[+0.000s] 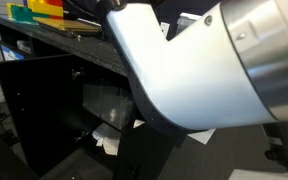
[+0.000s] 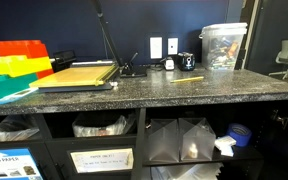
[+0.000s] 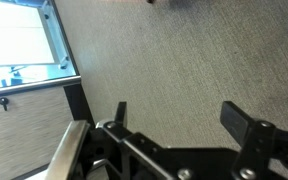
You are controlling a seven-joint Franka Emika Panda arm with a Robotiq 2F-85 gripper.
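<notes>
My gripper stands open in the wrist view, its two dark fingers wide apart and nothing between them. Beneath it is bare grey carpet (image 3: 169, 65); no object lies close to the fingertips. In exterior view 1 the white arm (image 1: 179, 75) fills much of the right side, and its gripper cannot be made out there. An open black cabinet door (image 1: 44, 110) is at the left, under the speckled countertop (image 1: 79, 45). Neither arm nor gripper is recognisable in exterior view 2.
On the counter (image 2: 134, 97) are large coloured blocks (image 2: 22, 65), a yellow-topped board (image 2: 76, 76), a yellow pencil (image 2: 187, 79), a black pencil sharpener (image 2: 187, 62) and a clear bin (image 2: 221, 47). Below, a shelf holds clear containers (image 2: 164, 138) and a blue roll (image 2: 239, 132).
</notes>
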